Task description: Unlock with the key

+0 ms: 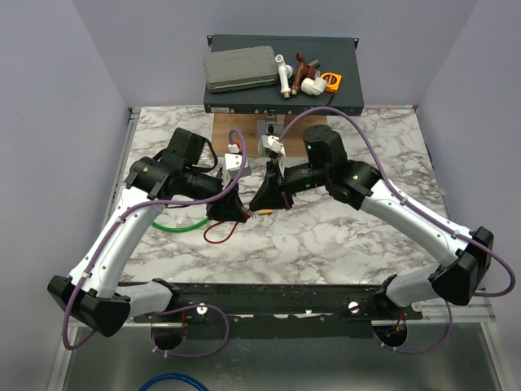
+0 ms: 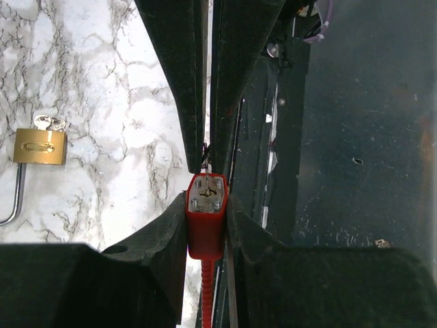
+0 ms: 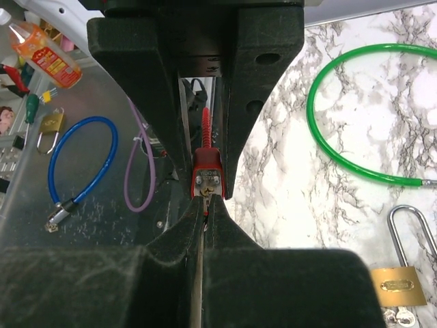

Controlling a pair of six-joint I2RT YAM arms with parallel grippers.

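Note:
A red lock head with a metal end plate is gripped in my left gripper, its red cable trailing in a loop. My right gripper is shut right against that end plate; in the left wrist view its fingertips meet at the lock's face, where a small bit of metal shows, too small to tell if it is a key. A brass padlock with small keys lies on the marble, also seen in the right wrist view.
A green cable loop lies on the marble. At the back stands a dark unit with a grey case, pipe fittings and a tape measure. The front right marble is clear.

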